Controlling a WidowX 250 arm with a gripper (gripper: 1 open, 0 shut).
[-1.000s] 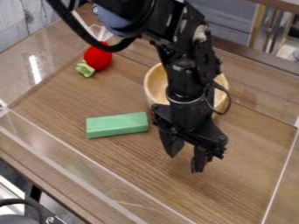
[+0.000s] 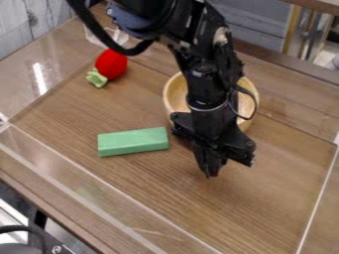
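Note:
The black gripper [image 2: 209,157] hangs low over the middle of the wooden table [image 2: 106,198], in front of a yellow bowl [image 2: 177,91], which it partly hides. Its fingertips are dark and small in this view, and whatever may be between them cannot be made out. A green rectangular block [image 2: 133,141] lies to the left of the gripper, apart from it.
A red round object [image 2: 111,65] with a small green item [image 2: 97,78] beside it sits at the back left. The front and right of the table are clear. Shelving or rails stand at the back right.
The gripper has shifted slightly, with its lower end rising a little and turning over the last second. The bowl, the green block and the red object stay where they were.

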